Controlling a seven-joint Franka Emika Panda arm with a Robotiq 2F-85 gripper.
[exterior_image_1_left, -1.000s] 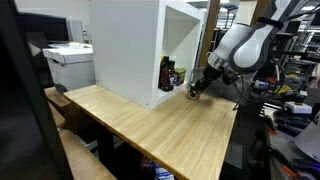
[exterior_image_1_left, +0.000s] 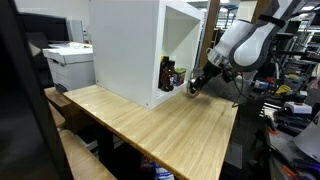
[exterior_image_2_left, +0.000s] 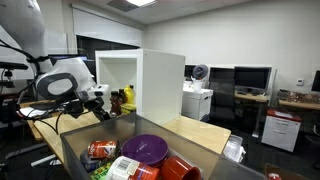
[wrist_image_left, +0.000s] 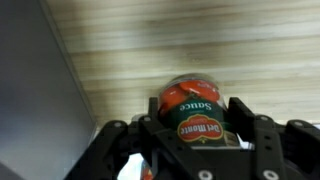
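Observation:
In the wrist view a red sauce container (wrist_image_left: 197, 122) with a tomato picture and the word "Sauce" on its label sits between the dark fingers. My gripper is shut on it, with pale wood-grained tabletop beyond. In exterior view 1 the gripper (exterior_image_1_left: 194, 89) is low at the far part of the wooden table (exterior_image_1_left: 150, 120), beside the white shelf's opening. The container is too small and dark there to make out clearly, and whether it touches the table I cannot tell.
The white shelf unit (exterior_image_1_left: 128, 45) stands close by, with several bottles and packages (exterior_image_1_left: 168, 75) at its opening. A grey bin (exterior_image_2_left: 205, 157) in the foreground holds a purple bowl (exterior_image_2_left: 147, 150) and several red cans. The near tabletop is clear.
The white arm and wrist have shifted slightly in exterior view 1, while the gripper stays near the same spot by the shelf. The shelf and its contents look unchanged.

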